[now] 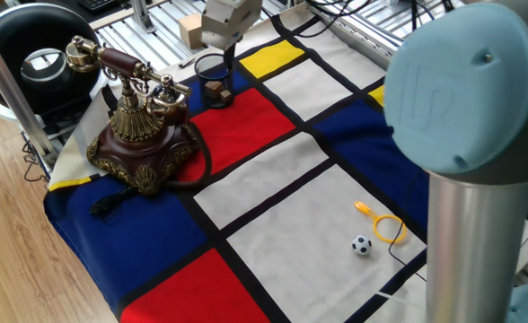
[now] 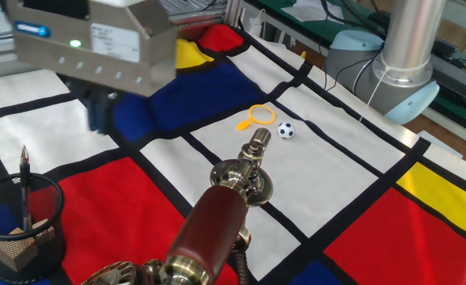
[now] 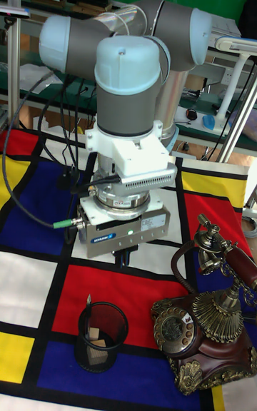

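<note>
My gripper (image 2: 98, 119) hangs above the checkered cloth, its dark fingers pointing down; their gap cannot be made out. In exterior view 3 it is beyond the black mesh cup (image 3: 103, 339), apart from it. The cup holds an upright pen (image 2: 24, 170) and small wooden blocks (image 2: 27, 247). A vintage telephone (image 1: 143, 148) stands beside the cup, its handset on the cradle. On a large white patch lie a small soccer ball (image 1: 361, 245) and a yellow ring with a handle (image 1: 389, 228).
The cloth (image 1: 277, 184), with red, blue, yellow and white patches, has free room between telephone and ball. The telephone's raised handset (image 2: 209, 229) is a tall obstacle. A cardboard box (image 1: 190, 30) sits behind the cup, off the cloth. Cables (image 3: 31, 205) hang beside the arm.
</note>
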